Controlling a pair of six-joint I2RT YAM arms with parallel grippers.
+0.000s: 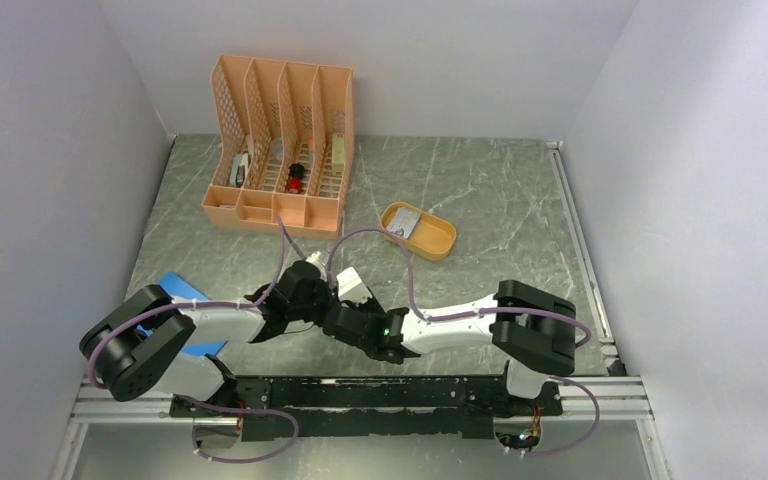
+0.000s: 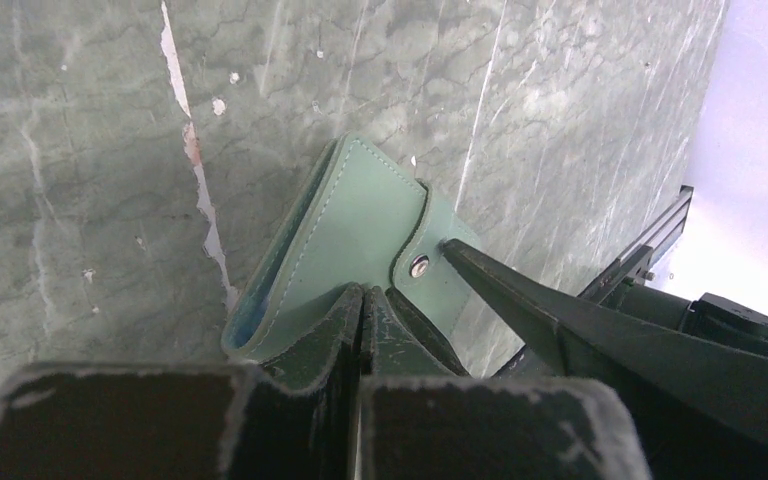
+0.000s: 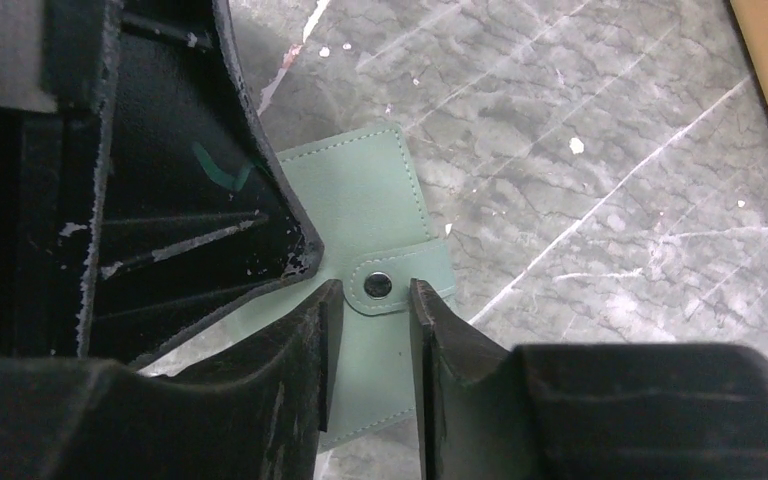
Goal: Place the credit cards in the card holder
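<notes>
The pale green card holder [image 2: 360,230] lies on the table with its strap and metal snap [image 2: 419,266] facing up; its left edge stands slightly parted. My left gripper is shut on the holder's near part, which its fingers partly cover. In the right wrist view, my right gripper is part open, its two fingertips either side of the snap, with nothing visibly gripped. From above, both grippers meet at the front middle and hide the holder. A pale flat item, perhaps a card [image 1: 403,222], lies in the yellow tray.
The yellow tray [image 1: 438,238] stands behind the right arm. An orange rack [image 1: 320,213] with several small things sits at the back left. A blue flat object [image 1: 182,287] lies partly under the left arm. The table's right side is clear.
</notes>
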